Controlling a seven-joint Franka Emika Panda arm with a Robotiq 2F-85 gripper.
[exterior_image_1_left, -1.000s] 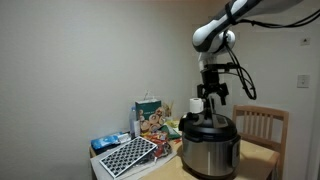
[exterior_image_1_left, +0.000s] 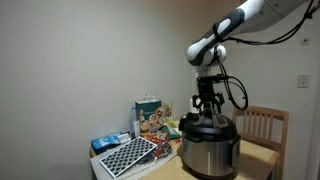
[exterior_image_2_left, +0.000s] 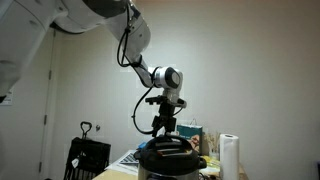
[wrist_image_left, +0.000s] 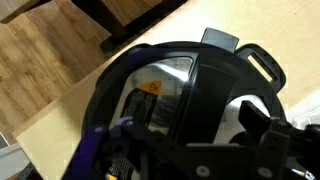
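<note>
A large silver and black electric cooker (exterior_image_1_left: 208, 157) stands on the table with its black lid (exterior_image_1_left: 208, 127) down. My gripper (exterior_image_1_left: 210, 107) is open just above the lid's top, pointing downward. From the other side, the gripper (exterior_image_2_left: 165, 131) hangs close over the cooker's lid (exterior_image_2_left: 170, 153). In the wrist view a broad black handle strip (wrist_image_left: 205, 95) crosses the lid between shiny panels, and a warning sticker with an orange top shows beside it. The gripper's dark parts cover the bottom of that view. Whether the fingers touch the handle cannot be told.
Left of the cooker are a black perforated rack (exterior_image_1_left: 125, 156), a blue box (exterior_image_1_left: 108, 143), a patterned bag (exterior_image_1_left: 148, 112) and bottles. A paper towel roll (exterior_image_2_left: 229, 157) stands beside the cooker. Behind is a wooden chair (exterior_image_1_left: 263, 123).
My arm has shifted left in exterior view 1, and the gripper has come slightly lower over the lid. The cooker and table items have stayed where they were.
</note>
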